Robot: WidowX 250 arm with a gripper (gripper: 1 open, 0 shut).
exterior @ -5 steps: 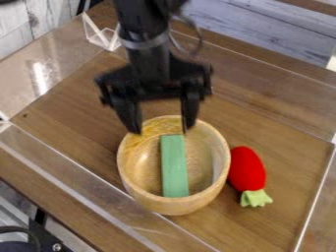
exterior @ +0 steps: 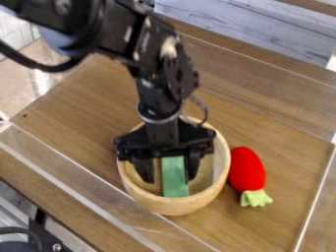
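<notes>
A light wooden bowl (exterior: 201, 199) stands near the front of the wooden table, holding a green bar-shaped object (exterior: 175, 182). My black gripper (exterior: 164, 161) is lowered into the bowl over the upper part of the green object, its fingers on either side. I cannot tell whether the fingers touch it. A red toy vegetable with a pale green top (exterior: 249, 173) lies just right of the bowl.
The wooden table (exterior: 262, 103) is clear behind and left of the bowl. A clear plastic edge runs along the front left, and a pale slatted panel (exterior: 262, 25) stands at the back.
My gripper has moved down from above the bowl into it, now covering the top of the green object. The bowl and red vegetable look unmoved.
</notes>
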